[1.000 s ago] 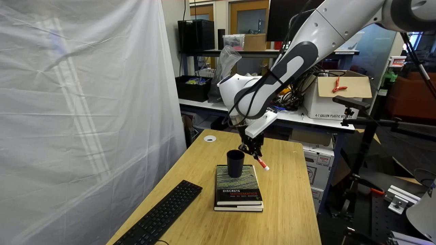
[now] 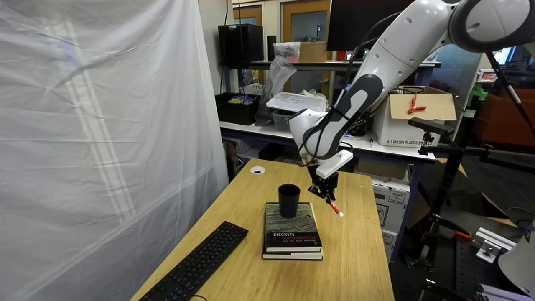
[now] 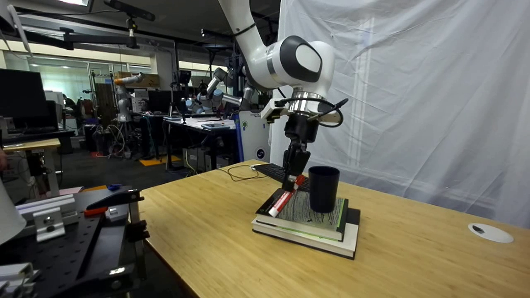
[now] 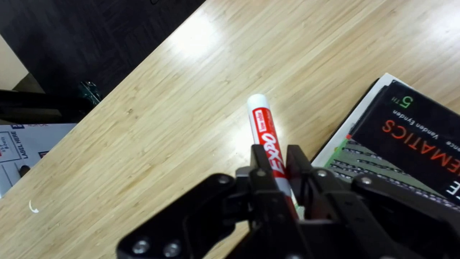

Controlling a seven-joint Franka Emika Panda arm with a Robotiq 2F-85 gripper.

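A red and white Expo marker (image 4: 268,136) is held between the black fingers of my gripper, its white end pointing out past the fingertips. In exterior view 1 the gripper (image 2: 328,198) and the tilted marker (image 2: 336,207) are to the right of the books. A black cup (image 2: 289,201) stands upright on a stack of two books, the upper one a Discrete Mathematics book (image 2: 293,228). From exterior view 2, the marker (image 3: 284,198) appears in front of the books, beside the cup (image 3: 324,189).
A black keyboard (image 2: 200,261) lies along the left side of the wooden table. A round white grommet (image 2: 258,170) is at the far end. Bare tabletop lies right of the books, up to the table edge.
The arm has moved right in exterior view 1, carrying the marker farther from the cup. The cup, books and keyboard have stayed in place.
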